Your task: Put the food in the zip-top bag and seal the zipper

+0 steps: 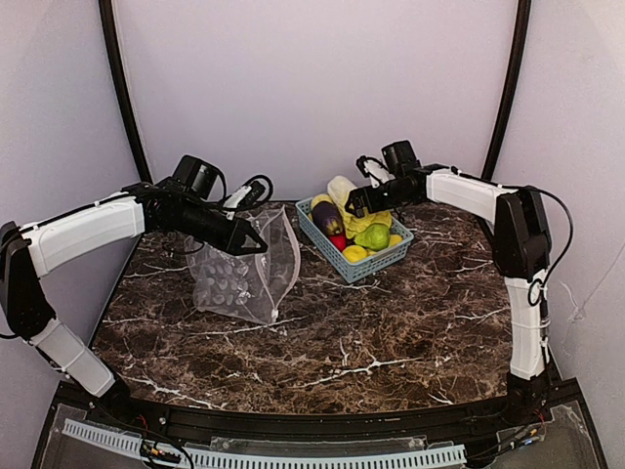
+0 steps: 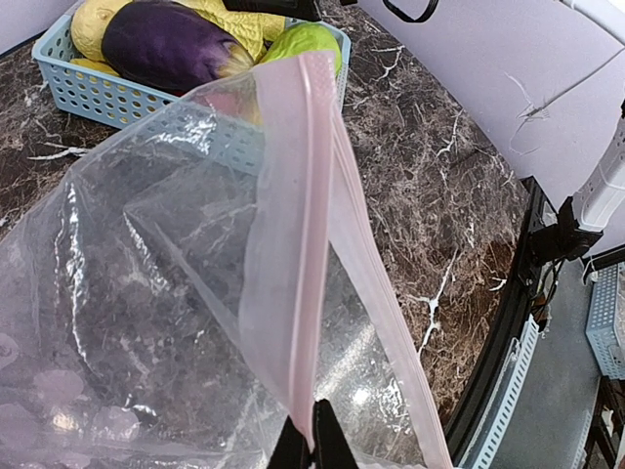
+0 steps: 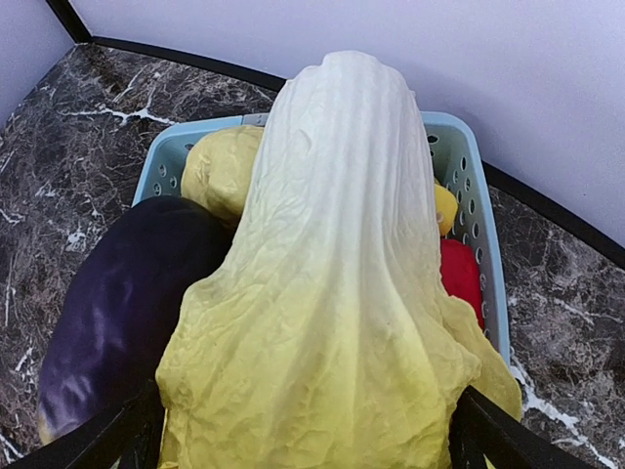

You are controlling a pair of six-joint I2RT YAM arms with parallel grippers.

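The clear zip top bag [image 1: 229, 283] stands on the left of the table, its pinkish zipper edges [image 2: 311, 244] parted at the mouth. My left gripper is shut on one edge of that mouth. Over the basket, my right gripper is open, its fingers [image 3: 122, 440] on either side of the leafy yellow end of a cabbage [image 3: 332, 264]. The cabbage lies on top of the other food, its white stem end away from the gripper. An eggplant [image 3: 127, 303] and a green pear-like item [image 1: 373, 236] lie in the basket too.
A light blue basket [image 1: 366, 268] stands behind and right of the bag. It also holds a red item [image 3: 461, 278], a potato-like item [image 3: 223, 168] and yellow pieces [image 1: 354, 253]. The front and right of the dark marble table [image 1: 391, 342] are clear.
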